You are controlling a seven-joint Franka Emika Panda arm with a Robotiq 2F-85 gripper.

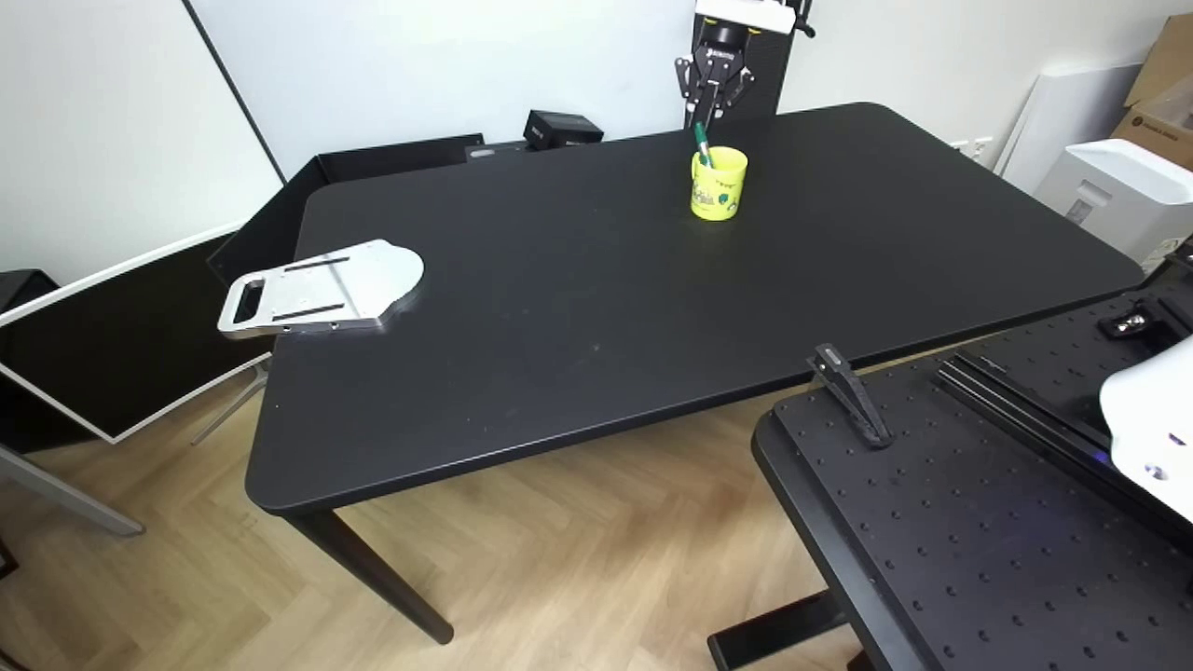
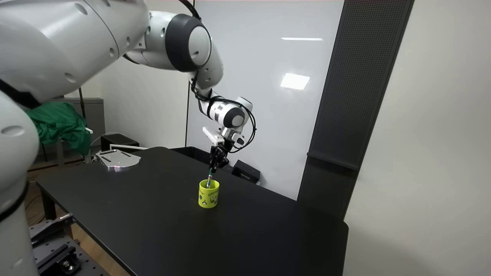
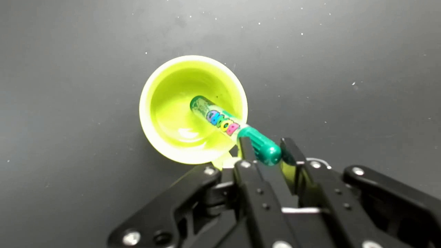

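Note:
A yellow-green mug (image 1: 717, 190) with small printed pictures stands upright on the black table. A marker with a green cap (image 3: 260, 145) and a clear, colourfully lettered body leans out of it. In exterior view 2, the marker (image 2: 209, 180) has its lower part within the mug's mouth. My gripper is above the handle side of the mug, shut on the marker's capped end. The black fingers (image 3: 246, 148) stand on either side of the green cap, clear of the mug's rim. The handle is partly hidden beneath the gripper.
A silver metal plate (image 1: 335, 289) lies at the table's left edge. Behind the table sits a black box (image 1: 561, 129) near the whiteboard. Most of the tabletop (image 1: 559, 291) is bare.

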